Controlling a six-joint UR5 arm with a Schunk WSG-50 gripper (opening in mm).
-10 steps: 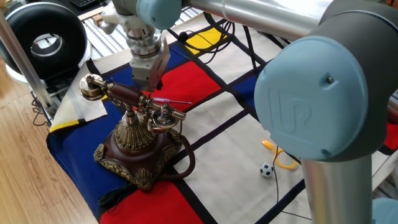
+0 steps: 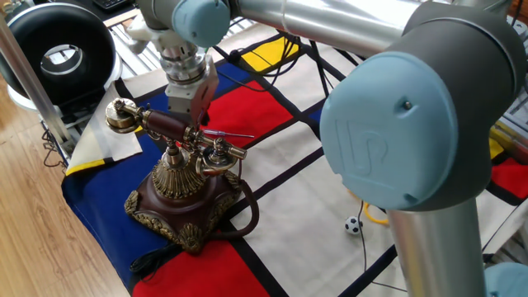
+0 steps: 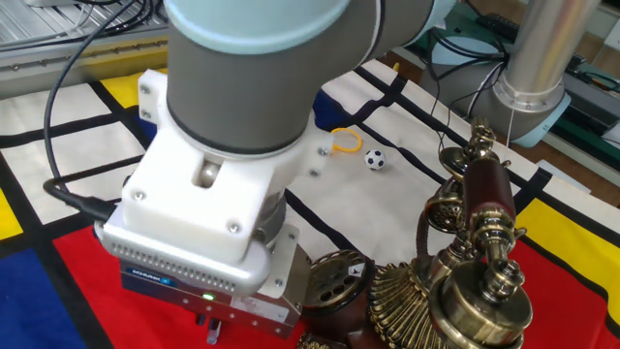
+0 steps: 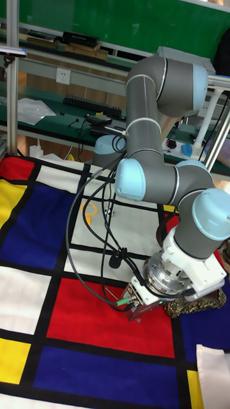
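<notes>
My gripper (image 3: 208, 330) points down just beside the old-style telephone (image 2: 181, 177), on its far side in exterior view 1. The fingertips are partly hidden there by the brass and dark red handset, and whether they are apart or together does not show clearly. A small screwdriver (image 2: 229, 134) with a thin shaft lies on the red patch of the cloth, close to the gripper. In exterior view 3 its thin shaft (image 4: 124, 300) shows right by the gripper's lower end.
A small football (image 2: 353, 225) and a yellow loop (image 3: 347, 141) lie on the white part of the patterned cloth. Loose black cables (image 4: 102, 235) hang from the arm. A black round object (image 2: 58, 54) stands beyond the table's edge. Red and blue cloth away from the telephone is clear.
The gripper has come slightly left and down towards the telephone's handset. The telephone, screwdriver and football have stayed put.
</notes>
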